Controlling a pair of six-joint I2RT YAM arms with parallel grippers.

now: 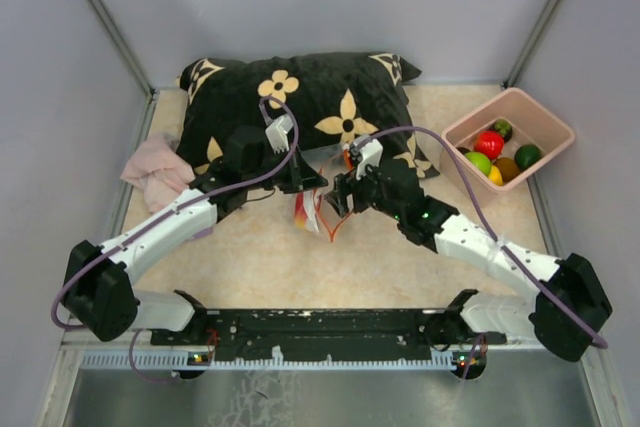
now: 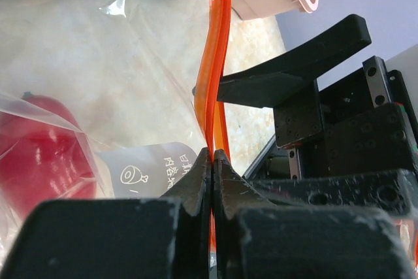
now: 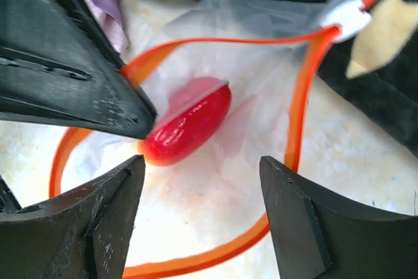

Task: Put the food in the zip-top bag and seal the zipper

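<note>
The clear zip bag [image 1: 315, 212] with orange zipper stands between my grippers at mid-table. In the left wrist view, my left gripper is shut on the orange zipper strip [image 2: 212, 70] at the bag's mouth. A red food item [image 3: 189, 122] lies inside the bag, seen through the opening in the right wrist view. My right gripper is open at the bag's mouth, its fingers apart near the lower part of the orange rim, with the left gripper's dark finger above.
A pink bin [image 1: 460, 129] of assorted food stands at the right. A dark patterned pillow [image 1: 260, 107] lies along the back, a pink cloth [image 1: 155, 172] at the left. The table's front is clear.
</note>
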